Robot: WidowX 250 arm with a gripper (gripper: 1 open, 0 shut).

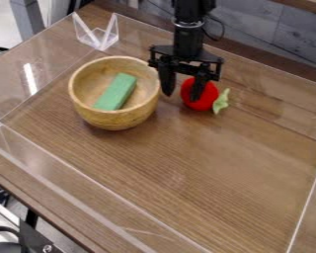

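Observation:
My black gripper (185, 68) is at the top centre, its fingers reaching down between the wooden bowl and a red fruit with green leaves (199, 97), which looks like a strawberry. The gripper looks shut; what is between its fingers is hard to tell, as the fingers overlap the bowl's right edge and the red fruit. The wooden bowl (88, 107) rests on the table left of the gripper, with a green block (116, 92) lying inside it.
A clear plastic holder (98, 33) stands at the back left. The front and right of the wooden table (188, 188) are bare. Black cables lie past the left edge.

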